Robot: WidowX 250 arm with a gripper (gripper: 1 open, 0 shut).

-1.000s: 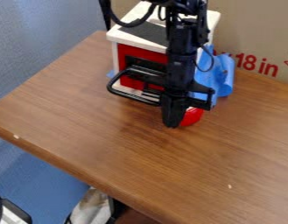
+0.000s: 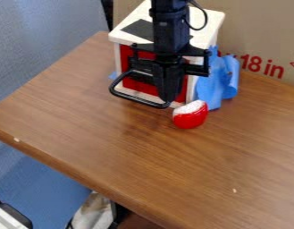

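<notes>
My black gripper (image 2: 167, 94) is raised above the table in front of a red-and-white box (image 2: 135, 60), its tip just left of and above a red-and-white ball (image 2: 191, 116). Whether the fingers are open or shut cannot be made out. The ball rests on the wooden table, its upper part white, right at the lower right corner of the box's front.
A blue plastic object (image 2: 217, 82) lies right of the box, against a cardboard sheet (image 2: 263, 36). The wooden table (image 2: 113, 161) is clear at left and front. Its left edge drops to a blue floor.
My gripper has risen and moved slightly left, away from the ball, which is now more fully visible.
</notes>
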